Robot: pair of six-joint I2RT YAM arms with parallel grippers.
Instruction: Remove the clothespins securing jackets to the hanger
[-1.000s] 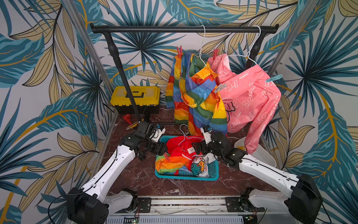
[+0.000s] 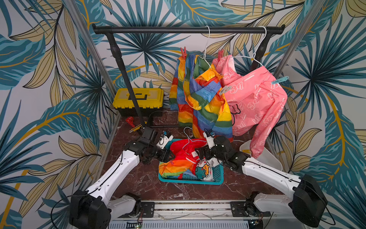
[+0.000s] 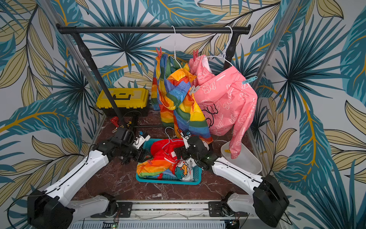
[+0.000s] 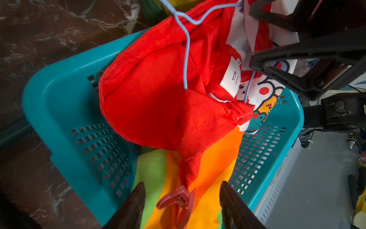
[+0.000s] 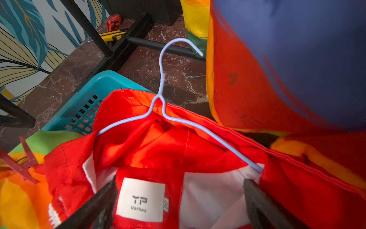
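Note:
A red jacket [image 4: 148, 95] with rainbow sleeve and a hanger [image 5: 205, 133] lies in the teal basket [image 4: 49, 106]. A red clothespin [image 4: 183, 200] on its orange cloth sits between the parted fingers of my left gripper. My right gripper is open over the red jacket and its white label. On the rack [image 2: 160, 29] hang a rainbow jacket [image 2: 202, 91] and a pink jacket [image 2: 255, 99], with red clothespins [image 2: 183, 52], a pale one [image 2: 225, 90] and a teal one [image 2: 280, 80].
A yellow toolbox [image 2: 138, 97], red tool [image 5: 113, 22] and yellow cutter [image 5: 110, 36] stand behind at left. A white tub [image 3: 244, 160] is at the right under the pink sleeve. Bare table flanks the basket.
My left gripper has moved slightly toward the middle of the basket, over the clothespin there. The right arm has shifted slightly; the hanging jackets look unchanged.

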